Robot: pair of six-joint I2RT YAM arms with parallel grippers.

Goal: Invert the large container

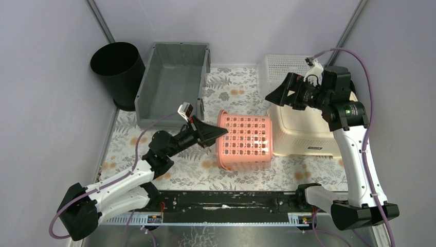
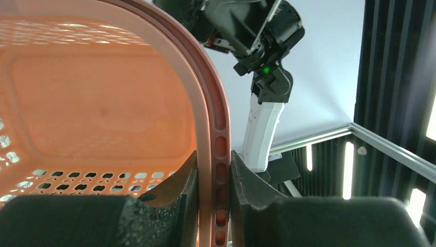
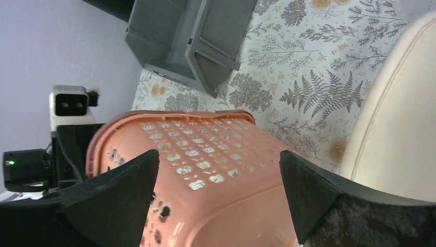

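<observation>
An orange perforated basket (image 1: 244, 139) lies on its side in the middle of the top view, its rim facing left and its base facing right. My left gripper (image 1: 222, 131) is shut on that rim; in the left wrist view the rim (image 2: 205, 128) runs between the two fingers, with the basket's inside showing at left. To the upper right, my right gripper (image 1: 268, 99) hangs apart from the basket, open and empty. The right wrist view shows the basket's side (image 3: 205, 159) below its spread fingers (image 3: 115, 198). Whether the basket touches the table is unclear.
A cream container (image 1: 298, 139) stands upside down close to the basket's right, with a white perforated basket (image 1: 288, 63) behind it. A grey bin (image 1: 177, 72) and a black bin (image 1: 117, 67) occupy the back left. Clear patterned table (image 1: 234, 95) lies between them.
</observation>
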